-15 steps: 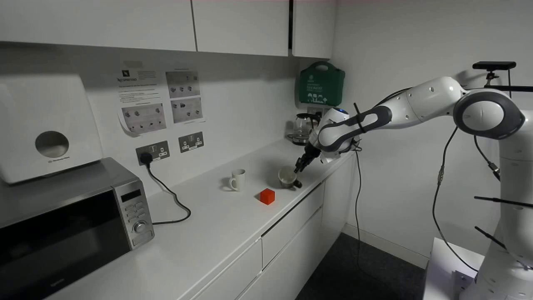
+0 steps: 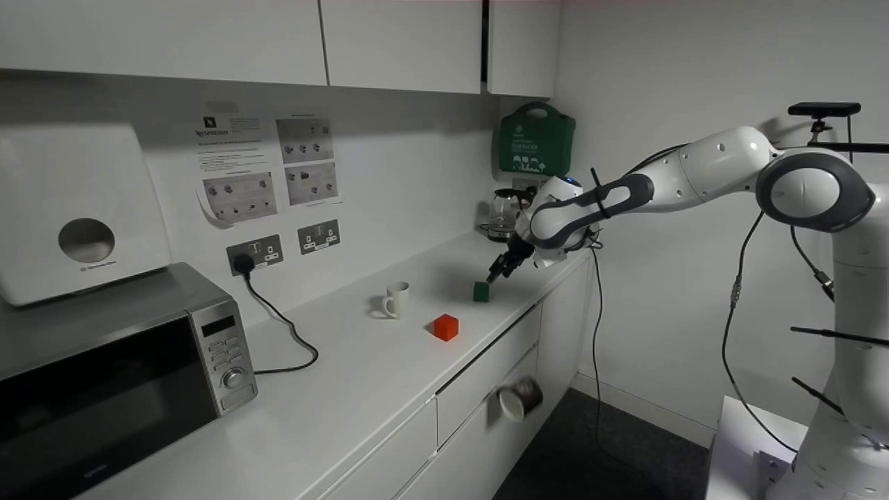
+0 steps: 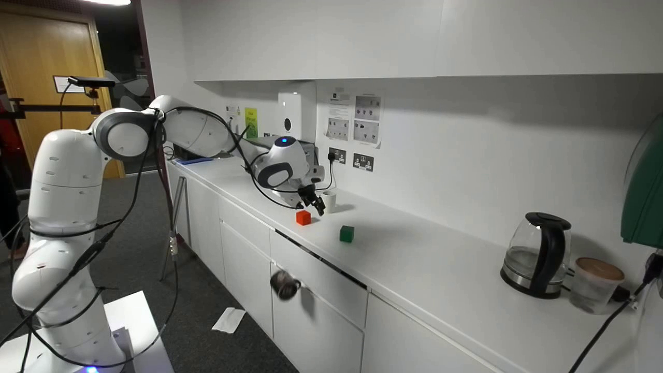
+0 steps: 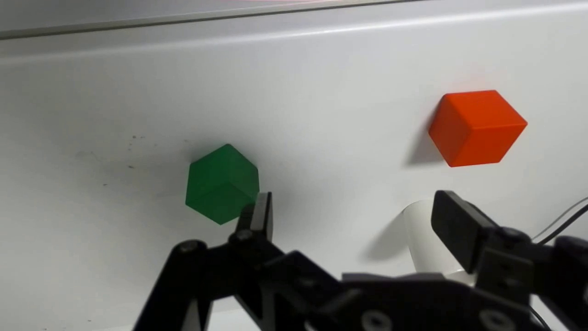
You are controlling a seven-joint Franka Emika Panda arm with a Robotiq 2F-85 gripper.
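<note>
My gripper is open above the counter, with nothing between its fingers. In the wrist view a green cube (image 4: 221, 185) lies just beyond the left finger, partly behind its tip. To the right, past the other finger, sits a red cube (image 4: 477, 128). A white mug (image 4: 431, 234) stands partly hidden behind that right finger. A dark mug with a pale inside (image 2: 521, 399) is in mid-air, tilted and blurred, in front of the drawers below the counter edge. Exterior view 2 also shows this dark mug (image 3: 285, 285) against the cabinet fronts.
On the counter, a glass kettle (image 3: 538, 255) and a lidded tub (image 3: 595, 285) stand at one end, a microwave (image 2: 117, 358) at the other. A black cable (image 2: 292, 333) runs from the wall socket. Between the green cube and the kettle the counter is clear.
The dark mug was tilted on the counter at the gripper's fingertips; now it is off the counter, falling past the drawers. The green cube has come into view. The arm has barely moved.
</note>
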